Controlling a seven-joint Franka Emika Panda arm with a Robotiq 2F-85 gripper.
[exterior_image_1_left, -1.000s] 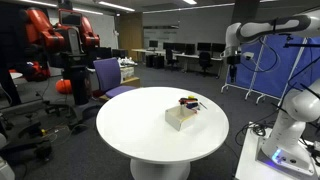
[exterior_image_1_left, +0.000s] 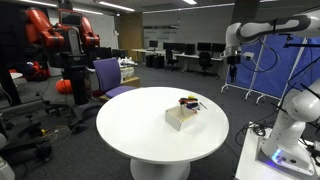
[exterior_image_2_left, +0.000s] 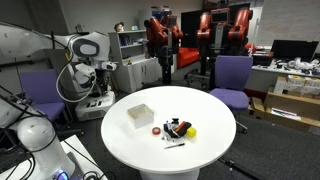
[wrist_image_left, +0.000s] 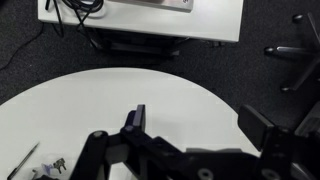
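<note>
My gripper stands open in the wrist view, its dark fingers wide apart with only the white table visible between them. In the second exterior view the gripper (exterior_image_2_left: 94, 88) hangs at the left, beyond the table's edge and well above its top. A pale open box (exterior_image_2_left: 139, 117) sits on the round white table (exterior_image_2_left: 205, 155). Beside it lie a red ring-shaped item (exterior_image_2_left: 156, 130), a cluster of dark and red things (exterior_image_2_left: 179, 128), a yellow object (exterior_image_2_left: 192, 132) and a pen (exterior_image_2_left: 174, 147). The inside of the box is hard to make out.
A white stand (exterior_image_1_left: 262, 160) carries the arm, with loose black cables on it. Purple chairs (exterior_image_2_left: 232, 78) stand behind the table, and a red and black robot (exterior_image_1_left: 72, 50) is in the background. Much of the tabletop is bare.
</note>
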